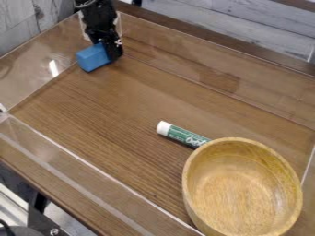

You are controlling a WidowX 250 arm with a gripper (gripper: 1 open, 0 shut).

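Observation:
The black gripper (101, 39) reaches down from the top left edge of the wooden table, over a blue block (92, 57). Its lower part is at the block's upper side, dark and small in view; whether its fingers are on the block or open cannot be made out.
A green-and-white tube (182, 135) lies at the lower middle. A large tan bowl (240, 184) fills the bottom right corner. The middle and left of the table are otherwise clear.

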